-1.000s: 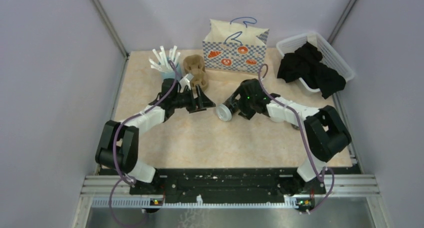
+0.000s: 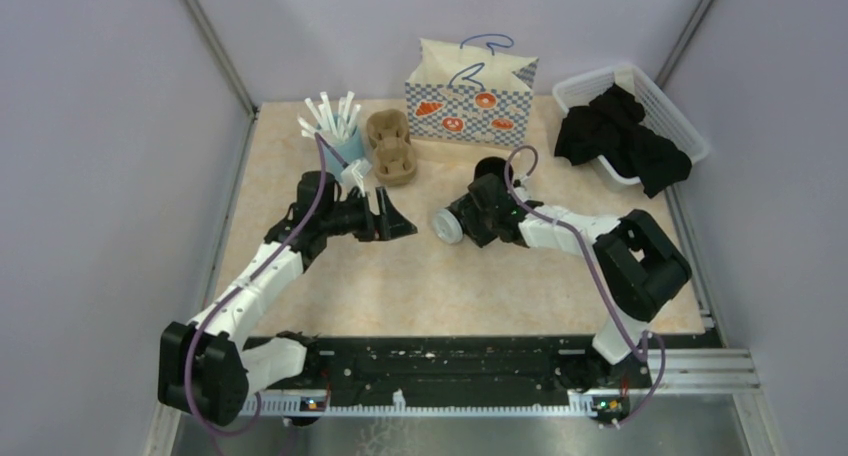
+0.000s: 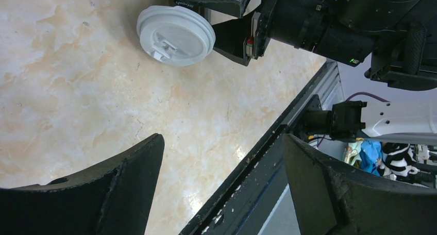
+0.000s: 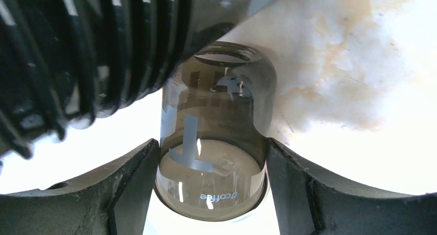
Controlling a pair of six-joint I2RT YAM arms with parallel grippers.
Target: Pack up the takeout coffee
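A coffee cup lies on its side on the table, its round white lid (image 2: 448, 226) facing left. The left wrist view shows the same lid (image 3: 176, 37) from the front. Dark see-through walls of the cup (image 4: 216, 121) fill the middle of the right wrist view. My right gripper has one finger on either side of it, both seeming to touch. Whether they grip it firmly cannot be told. My left gripper (image 2: 388, 219) stands open and empty, left of the lid. The paper bag (image 2: 468, 111) and brown cup carrier (image 2: 391, 148) stand at the back.
A blue holder (image 2: 345, 154) of white-wrapped straws stands close behind my left gripper. At the back right is a white basket (image 2: 665, 126) with black cloth (image 2: 620, 141). A dark round thing (image 2: 490, 168) shows behind my right gripper. The front middle is clear.
My left arm has drawn back to the left and toward the front. My right gripper has shifted slightly forward and left over the cup. The lid has hardly moved.
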